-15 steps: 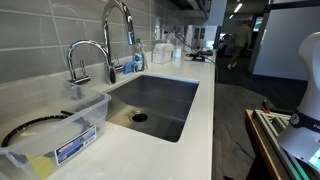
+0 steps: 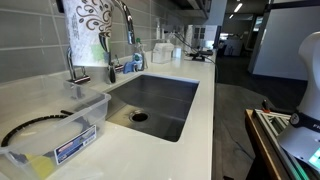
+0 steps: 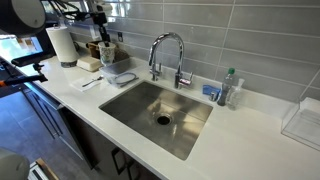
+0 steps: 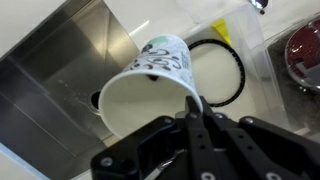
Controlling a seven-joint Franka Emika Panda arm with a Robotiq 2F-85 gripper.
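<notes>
A white paper-like cup with a printed pattern (image 4: 175,55) hangs in my gripper, its open mouth facing the wrist camera. The fingers are shut on the rim at the lower right of that mouth. In exterior view 1 the patterned cup (image 2: 90,28) is at the top left, in the air above the clear plastic bin (image 2: 95,104) and near the faucet. The gripper itself is outside that view. In exterior view 2 the arm reaches in at the top left, with the gripper (image 3: 104,42) small and dark over the far-left counter.
Beside the bin lies the steel sink (image 2: 150,100), empty apart from its drain. A black cable-like loop (image 4: 235,70) rests inside the bin. The tall faucet (image 3: 181,60) rises behind the sink. The counter right of the sink (image 3: 240,140) holds two bottles and a clear plastic box.
One second ago no cup was in exterior view 1. About a second ago the cup was not in exterior view 1; now it is.
</notes>
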